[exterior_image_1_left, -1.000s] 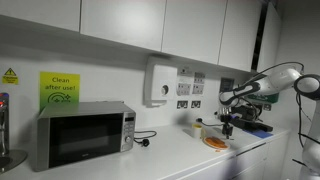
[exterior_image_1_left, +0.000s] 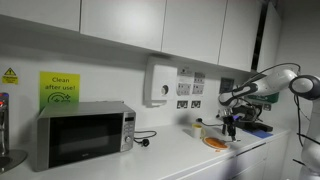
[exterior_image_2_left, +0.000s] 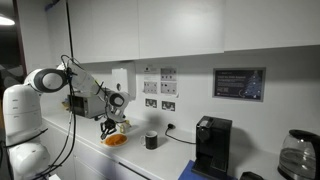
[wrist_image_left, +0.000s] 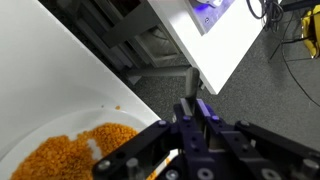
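A white plate (wrist_image_left: 37, 136) heaped with small orange grains (wrist_image_left: 85, 150) fills the lower left of the wrist view. The same orange heap (exterior_image_1_left: 215, 143) shows on the counter in exterior view 1, and again in exterior view 2 (exterior_image_2_left: 116, 140). Beside the plate, towards the counter's front edge, is my gripper, its fingers close together. A narrow grey piece (wrist_image_left: 191, 83), like part of a handle, stands out at the fingertips; the rest of it is hidden and I cannot tell exactly what it is. From exterior view 1 the gripper (exterior_image_1_left: 231, 131) appears just right of the plate.
Behind the plate stands a pale cup (exterior_image_1_left: 197, 130); a dark mug (exterior_image_2_left: 151, 140) is to its right in exterior view 2, then a black coffee machine (exterior_image_2_left: 212, 148) and a kettle (exterior_image_2_left: 299, 155). A microwave (exterior_image_1_left: 85, 136) stands farther along. The counter drops off to the floor (wrist_image_left: 245, 80).
My gripper and wrist have shifted slightly to the right of the plate in exterior view 1. The plate and the cup look unmoved.
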